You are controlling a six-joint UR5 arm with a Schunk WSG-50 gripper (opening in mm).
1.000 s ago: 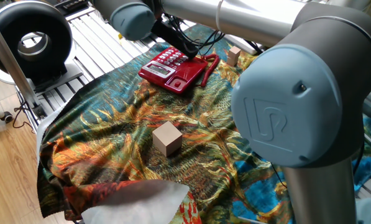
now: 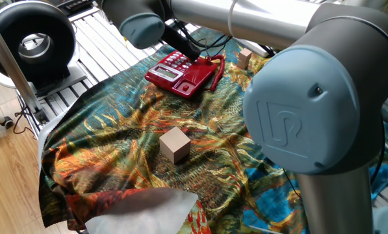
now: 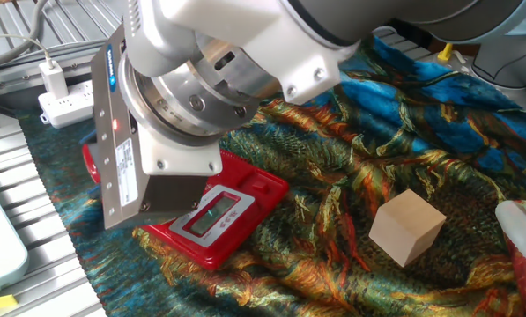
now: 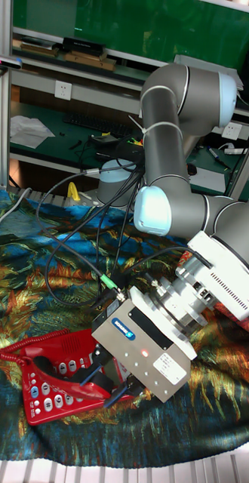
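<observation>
A red desk telephone [image 2: 183, 74] with grey buttons and a small display lies on the patterned cloth; its handset [image 2: 218, 73] shows along one side. My gripper [image 4: 102, 386] is over the telephone, pointing down at it at a slant. In exterior view 3 its dark fingers [image 4: 90, 373] stand apart, and the telephone's red handset is held between them. Whether the fingertips touch the telephone cannot be told. In exterior view 2 the gripper body hides part of the telephone [image 3: 261, 211]. A plain wooden cube [image 2: 175, 145] rests on the cloth, well away from the gripper.
A smaller wooden block [image 2: 244, 58] sits beyond the handset. Loose black cables run behind the telephone. A white power strip [image 3: 69, 104] lies by the cloth's edge, and a large black ring-shaped device [image 2: 30, 42] stands outside it. Wrinkled cloth around the cube is free.
In exterior view 1 the wrist has shifted slightly right and down, while the dark gripper part over the telephone has moved a little left and up. Telephone and blocks have stayed put.
</observation>
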